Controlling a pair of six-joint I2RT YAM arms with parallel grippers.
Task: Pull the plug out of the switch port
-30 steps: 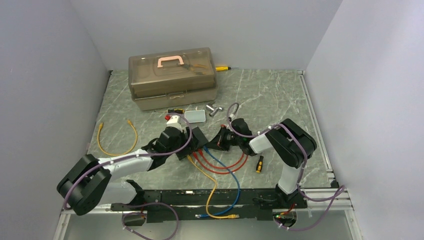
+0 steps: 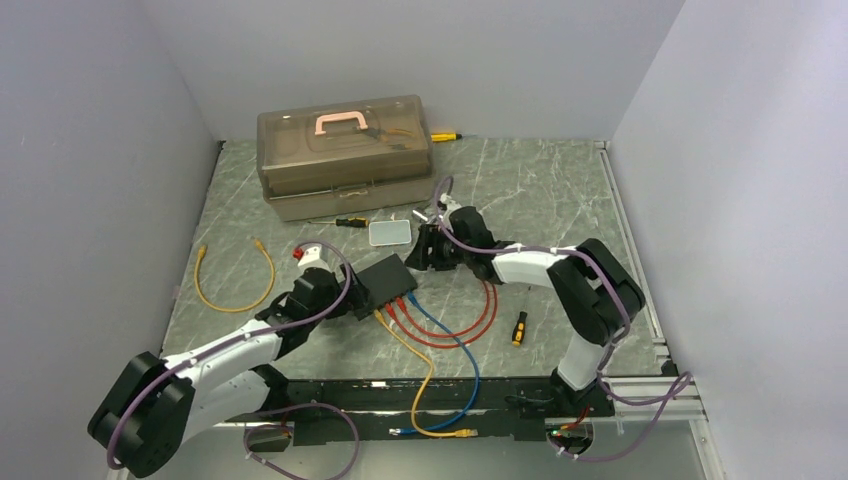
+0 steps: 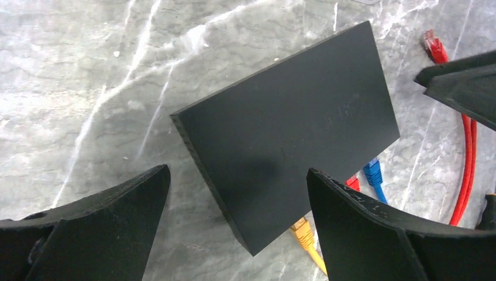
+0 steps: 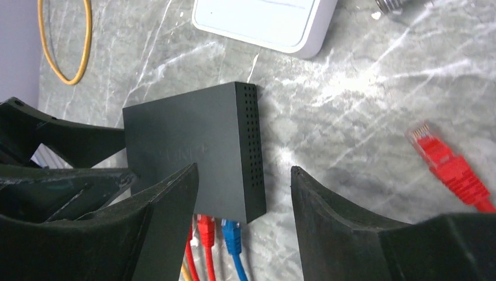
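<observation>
The black switch box (image 2: 387, 280) lies flat and angled on the table, with a yellow plug (image 3: 302, 233), red plugs (image 4: 206, 231) and a blue plug (image 4: 231, 234) at its near edge. At its left end my left gripper (image 2: 357, 294) is part open, the fingers well apart in the left wrist view and nothing held. By the box's far right corner, my right gripper (image 2: 425, 252) hangs open and empty. A loose red plug (image 4: 447, 164) lies on the table, apart from the box, right of my right gripper in the right wrist view.
Behind the box lie a white-rimmed tray (image 2: 390, 233) and a screwdriver (image 2: 352, 222), in front of a large toolbox (image 2: 345, 160). A yellow cable (image 2: 232, 309) curves at the left; another screwdriver (image 2: 519, 328) lies at the right. The back right table is clear.
My left gripper has moved leftward from over the box and slightly nearer the table's front. The right one has shifted away from the front edge and a little left. The box looks unmoved.
</observation>
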